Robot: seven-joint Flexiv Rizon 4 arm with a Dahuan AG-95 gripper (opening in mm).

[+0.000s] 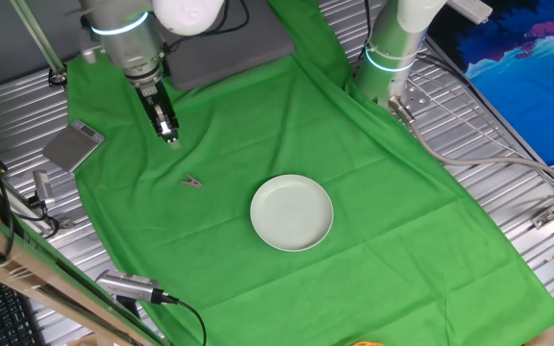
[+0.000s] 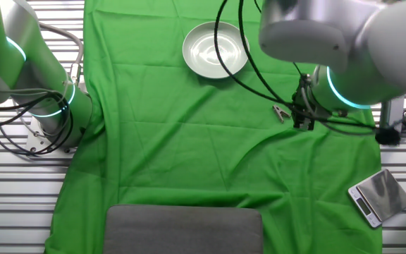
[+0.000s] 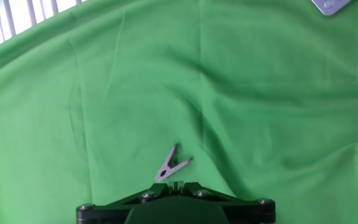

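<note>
A small grey clothespin-like clip (image 1: 191,180) lies flat on the green cloth, its two legs spread in a V. In exterior view 1 my gripper (image 1: 172,142) points down over the cloth, a short way behind the clip and apart from it. The wrist view has the clip (image 3: 169,167) just beyond the fingertips of my gripper, which look shut together with nothing showing between them. A white round plate (image 1: 292,212) rests on the cloth, empty, to the right of the clip.
A small scale (image 1: 74,146) sits at the cloth's left edge. Behind lies a dark grey pad (image 1: 229,53). My arm's base (image 1: 385,77) stands at the back right. Cables (image 2: 259,88) hang across exterior view 2. Wide stretches of cloth around the plate are free.
</note>
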